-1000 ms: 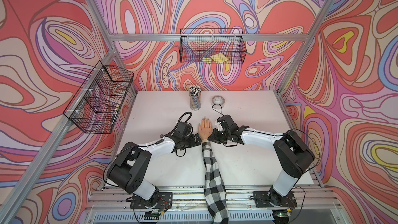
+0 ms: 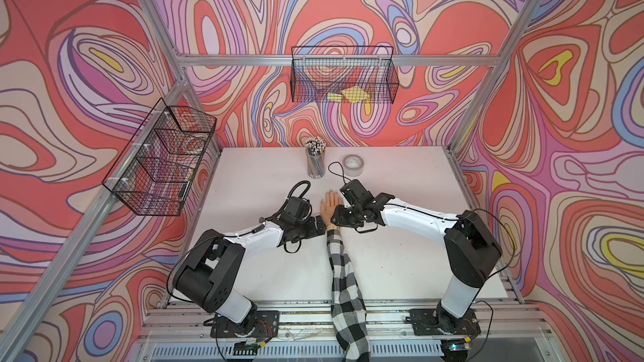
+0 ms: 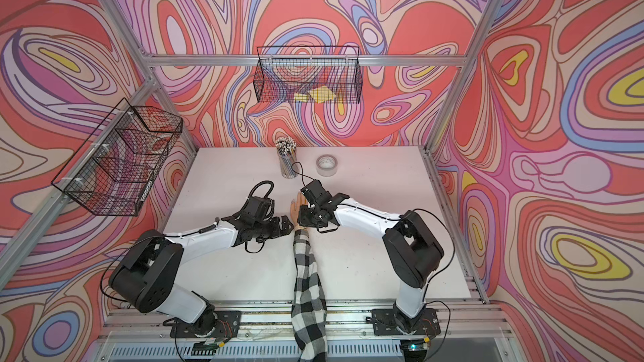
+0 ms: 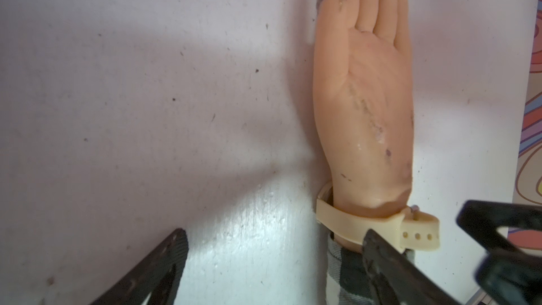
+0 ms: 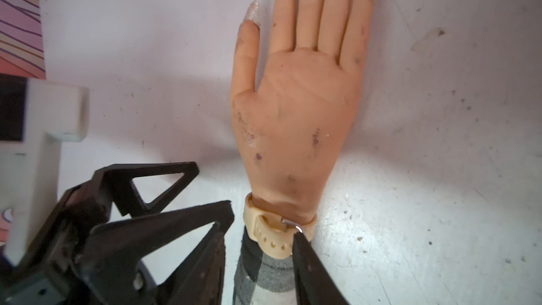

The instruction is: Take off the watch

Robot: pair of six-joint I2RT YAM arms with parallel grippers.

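Note:
A cream watch strap (image 5: 268,231) encircles the wrist of the palm-up dummy hand (image 5: 299,113). Its buckle shows at the wrist, and a holed tail (image 4: 420,232) juts out to one side in the left wrist view. My right gripper is open over the wrist, its fingertips on either side of the strap's tail in view; contact is unclear. From the left, my left gripper points at the wrist, its fingers wide apart. One left finger (image 4: 386,268) overlaps the strap in view. The watch's face is hidden.
A checked sleeve (image 2: 342,275) covers the forearm. Behind the hand stand a cup of sticks (image 2: 315,161) and a roll of tape (image 2: 353,164). Both grippers are close together at the wrist. White table (image 2: 409,261) is clear to either side.
My right gripper moved left over the wrist in the top left view. The left arm and the hand have stayed in place.

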